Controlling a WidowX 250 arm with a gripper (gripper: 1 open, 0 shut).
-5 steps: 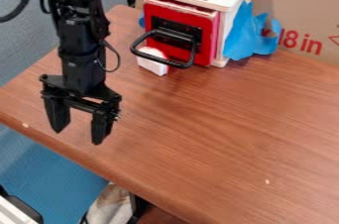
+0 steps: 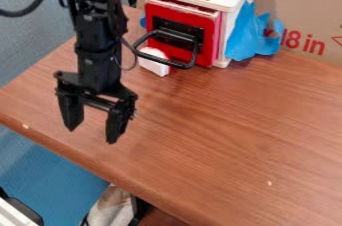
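My black gripper (image 2: pixel 94 118) hangs over the left part of the wooden table, its two fingers apart with nothing visible between them. Behind it to the right stands a white and red toy box (image 2: pixel 203 0) with a black handle frame (image 2: pixel 189 62) sticking out at its front. A small white piece (image 2: pixel 151 63) lies at the box's front left, partly behind the handle.
Blue tape or sheet (image 2: pixel 251 38) is at the box's right side, before a cardboard panel (image 2: pixel 305 10). The table (image 2: pixel 241 140) is clear at front and right. Its edge runs along the lower left, with blue flooring (image 2: pixel 40 175) below.
The gripper rose slightly and shifted right from a second ago. The toy box is unchanged.
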